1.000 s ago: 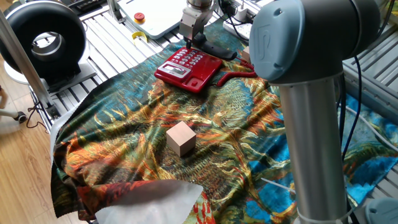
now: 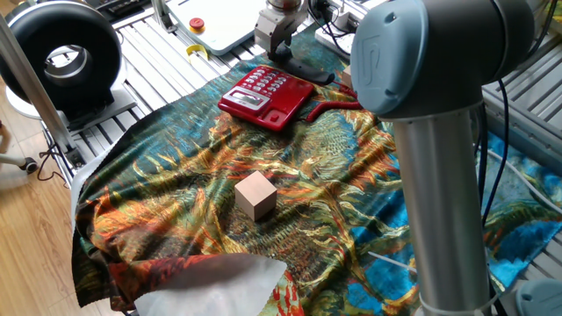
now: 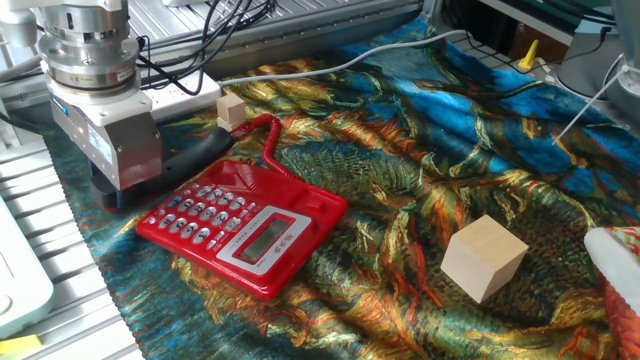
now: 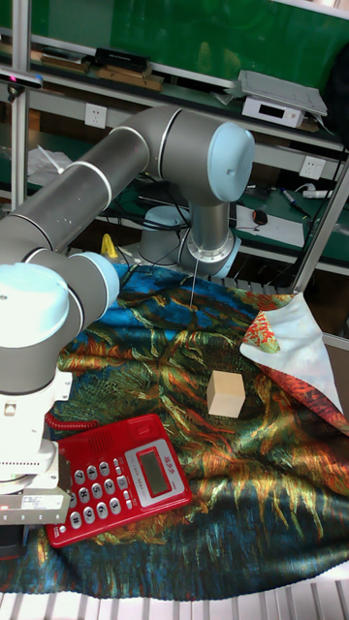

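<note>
A red desk telephone (image 3: 245, 222) with silver keys and a small display rests on the patterned cloth. Its black handset (image 3: 195, 158) lies along the far side of the phone, off the red body, with the red coiled cord (image 3: 270, 143) at one end. My gripper (image 3: 108, 195) is low over the handset's other end, pointing down. The fingers are largely hidden against the dark handset, so whether they grip it cannot be told. In exterior view 1 the gripper (image 2: 275, 54) appears behind the phone.
A wooden cube (image 3: 485, 258) sits alone on the cloth; a smaller wooden block (image 3: 231, 112) stands near the cord. Behind the handset are a white power strip (image 3: 185, 97) and cables. The cloth (image 2: 176, 167) is wrinkled, with one corner folded over.
My gripper has shifted slightly to the right and up in exterior view 1, near the handset's end. The phone body and the cube have stayed in place.
</note>
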